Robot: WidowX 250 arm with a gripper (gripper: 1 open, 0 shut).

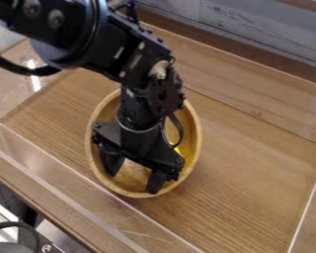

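Observation:
My black gripper (134, 165) reaches down from the upper left into a yellow-tan round bowl (141, 186), its two fingers spread open low inside it. A small bright yellow thing (177, 149) shows at the right inside the bowl, mostly hidden behind the gripper. I cannot tell what it is, and nothing clearly shows between the fingers.
The wooden table (247, 188) has clear room to the right of the bowl and at the back. A pale wall (253, 30) runs along the back. The table's front edge crosses the lower left, with a black cable below it.

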